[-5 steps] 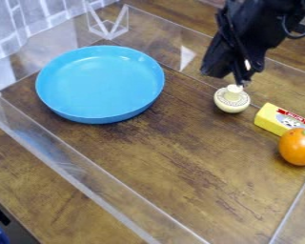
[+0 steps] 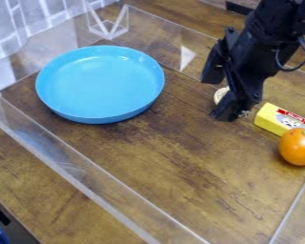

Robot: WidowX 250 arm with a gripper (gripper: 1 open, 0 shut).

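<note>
My gripper (image 2: pixel 223 100) hangs open from the top right, its black fingers lowered around a small pale, round object (image 2: pixel 223 95) that is mostly hidden behind them. To its right lies a yellow box (image 2: pixel 281 120) with a red and white label, and below that an orange, tomato-like fruit (image 2: pixel 297 148). A blue plate (image 2: pixel 99 84) sits to the left, apart from the gripper.
The wooden table (image 2: pixel 155 191) is clear in the front middle. Transparent side panels edge the workspace at the left and top left, and a dark blue object shows at the lower left corner.
The gripper has moved down over the pale round object, which was fully visible below it and is now mostly covered. The plate, box and fruit have not moved.
</note>
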